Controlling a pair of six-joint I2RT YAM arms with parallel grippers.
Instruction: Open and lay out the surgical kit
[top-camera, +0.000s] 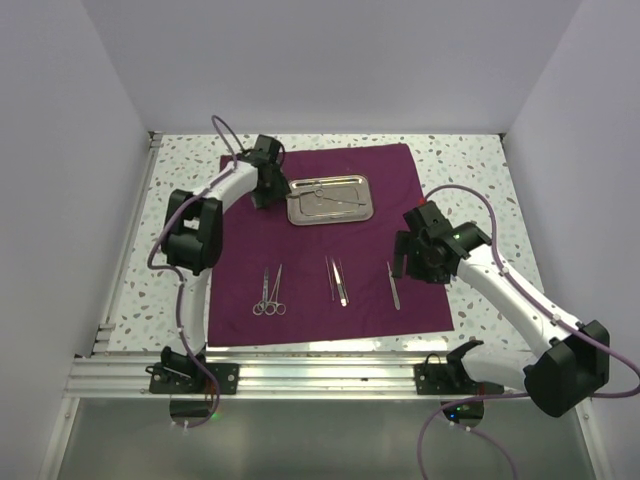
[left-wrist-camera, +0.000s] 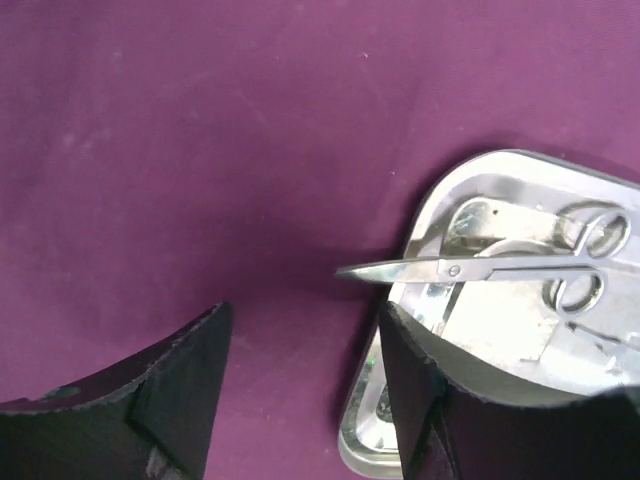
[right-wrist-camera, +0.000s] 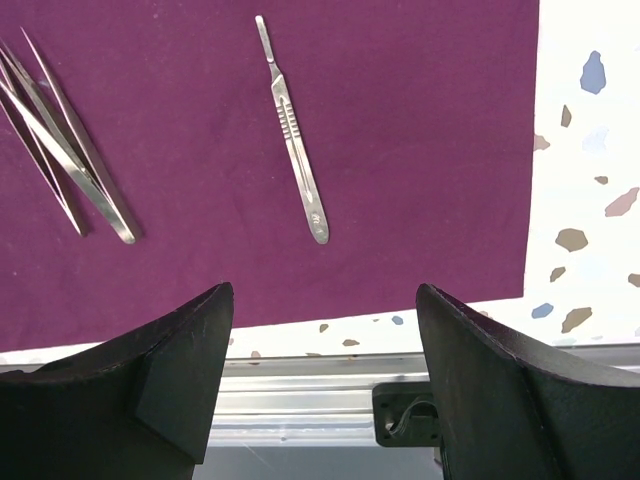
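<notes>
On the purple cloth stands a metal tray. Scissors lie over its left side, blade tips sticking out past the rim, and a thin long instrument rests inside. My left gripper hovers open by the tray's left edge, its fingers apart and nothing between them; the scissor tips are just ahead of its right finger. My right gripper is open and empty above the cloth's right side, near the scalpel handle, which lies flat and untouched.
Two scissor-like instruments lie at the cloth's front left. Several tweezers are grouped at front centre. Bare cloth spreads between the tray and these rows. A metal rail borders the table's front.
</notes>
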